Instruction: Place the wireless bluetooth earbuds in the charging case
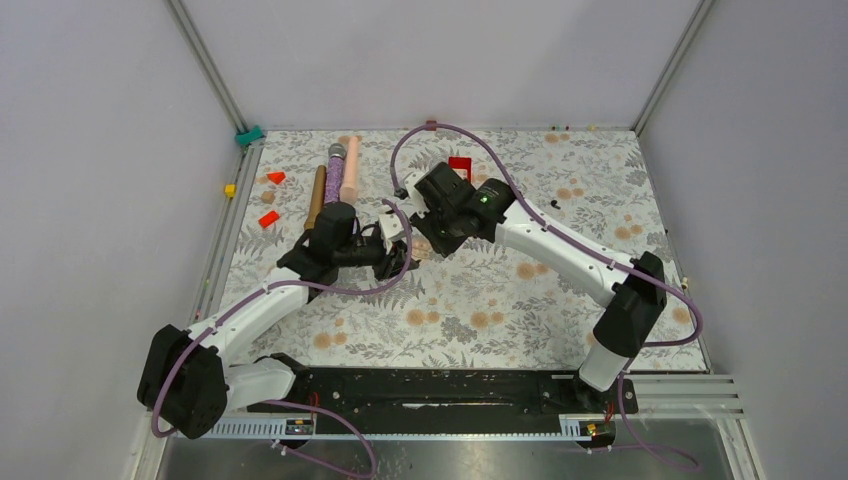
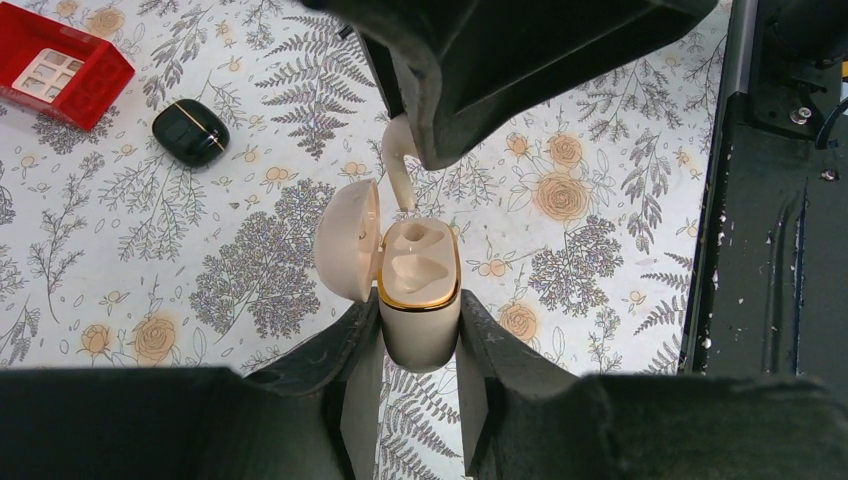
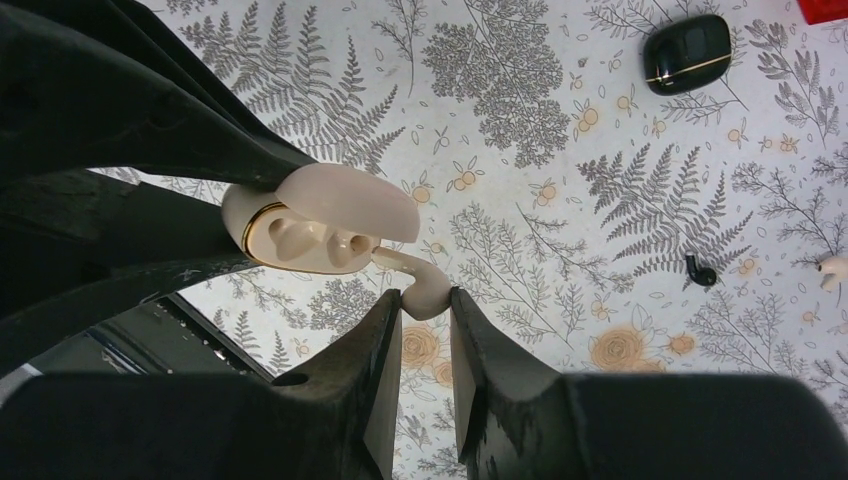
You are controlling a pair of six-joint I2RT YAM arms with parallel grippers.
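Note:
My left gripper is shut on the cream charging case (image 2: pixel 420 320), held upright with its lid (image 2: pixel 340 240) open and its earbud wells showing. My right gripper is shut on a cream earbud (image 3: pixel 428 292), whose stem points at the case's wells. In the left wrist view the stem tip hangs just above the case's top; whether it touches cannot be told. The top view shows both grippers meeting near the middle of the table, the case mostly hidden beneath them.
A black case (image 2: pixel 190 132) and a red box (image 2: pixel 95 90) lie on the table beyond. A black earbud (image 3: pixel 702 272) and a cream one (image 3: pixel 832 270) lie to the right. Sticks, a microphone and blocks are at the back left. The front middle is clear.

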